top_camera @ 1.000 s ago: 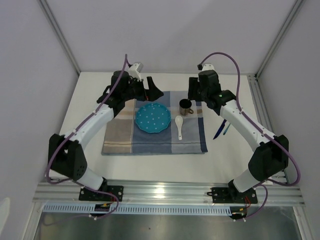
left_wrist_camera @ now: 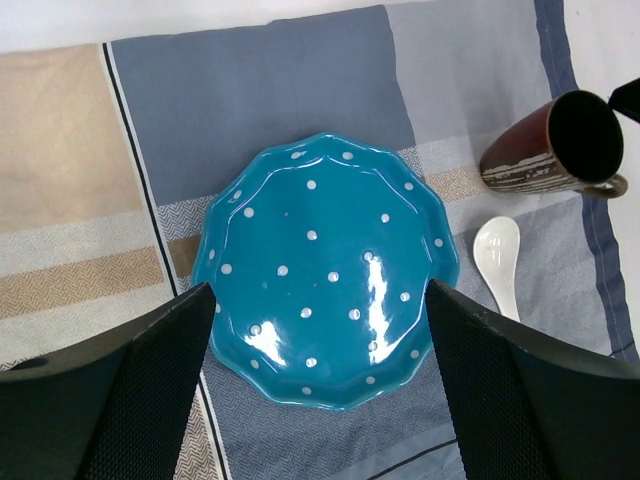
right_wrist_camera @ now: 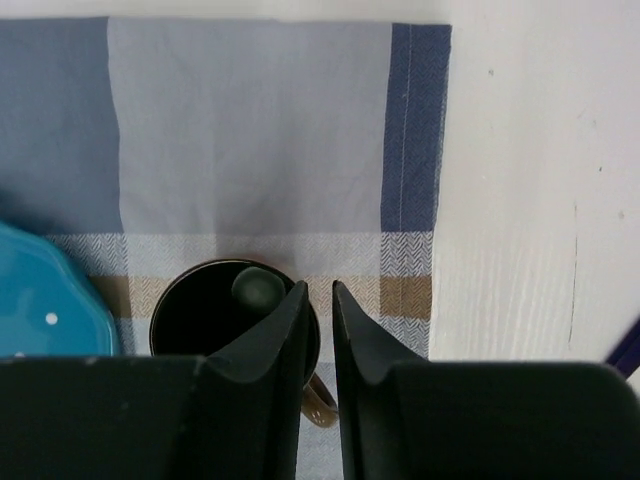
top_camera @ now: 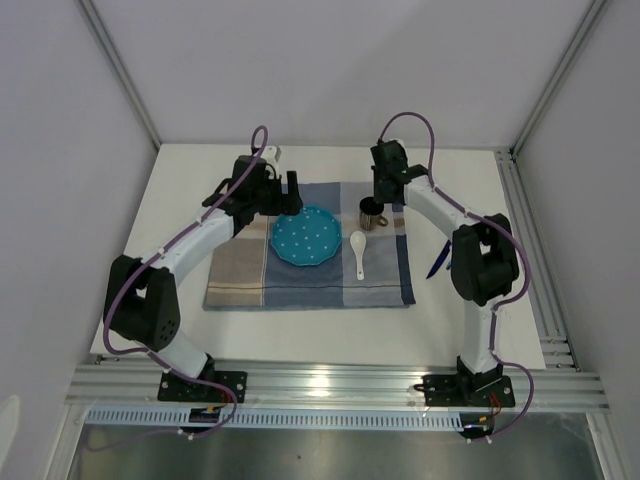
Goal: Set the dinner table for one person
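A teal dotted plate lies on the striped cloth, with a white spoon to its right. A dark brown mug with a handle stands above the spoon. My left gripper hangs open over the plate's upper left, nothing between its fingers. My right gripper is directly over the mug, its fingertips a little apart at the rim's right side; whether they touch it I cannot tell.
Blue cutlery, partly hidden by the right arm in the top view, lies on the white table right of the cloth. The table's front strip is clear.
My right arm has drawn in and leftward, bringing the gripper down over the mug. My left gripper has shifted slightly left and toward the front. The tableware is unmoved.
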